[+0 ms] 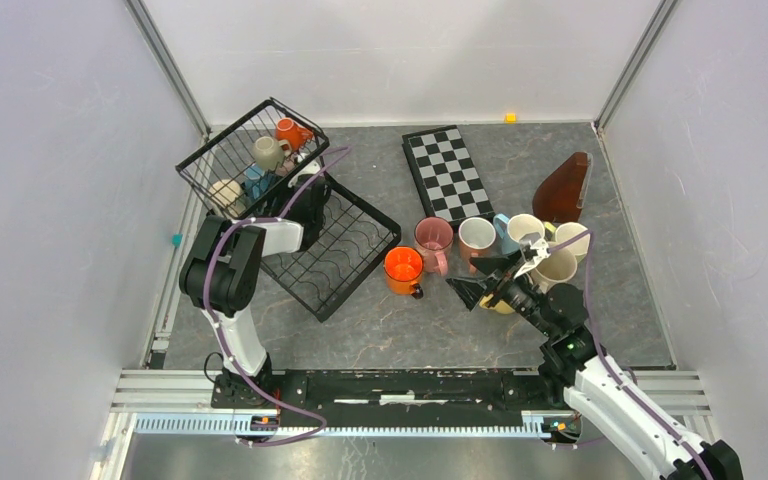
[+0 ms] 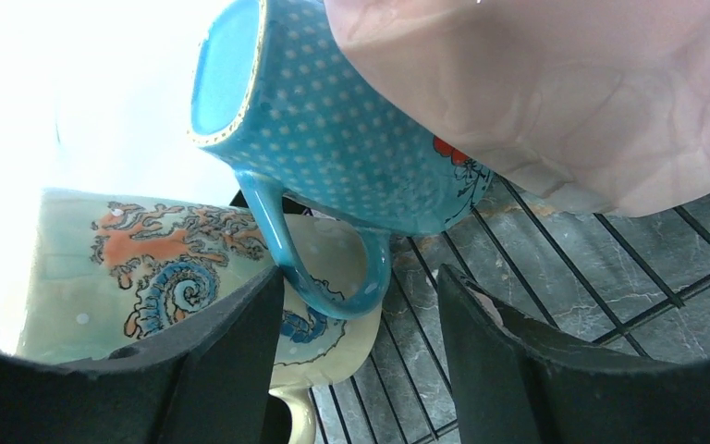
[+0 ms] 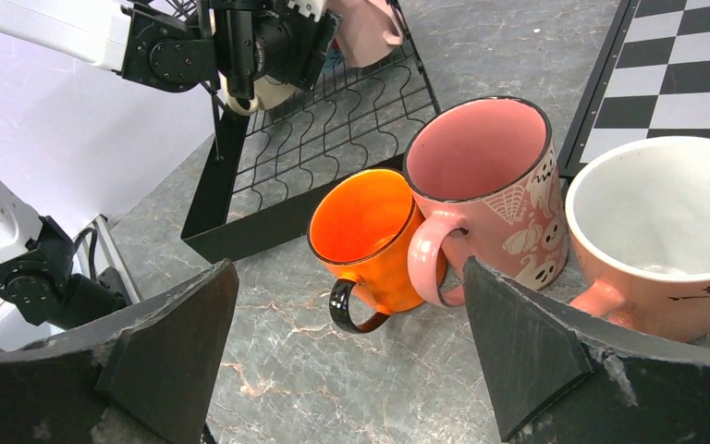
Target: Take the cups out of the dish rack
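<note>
The two-tier black dish rack (image 1: 363, 274) stands at the left, with several cups in its raised tier. In the left wrist view a dotted blue cup (image 2: 351, 139) lies tilted, its handle just beyond my left gripper, which is open and holds nothing. A cream cup with an orange and blue pattern (image 2: 157, 268) lies below it, and a pale pink cup (image 2: 564, 92) sits at upper right. Over the counter cups at the right, my right gripper stands open and empty, facing an orange cup (image 3: 370, 227) and a pink cup (image 3: 481, 157).
A checkered board (image 1: 448, 172) lies behind the counter cups. A brown object (image 1: 562, 188) stands at the back right. Several cups crowd around my right arm, including a white and peach one (image 1: 476, 236). The front middle of the counter is clear.
</note>
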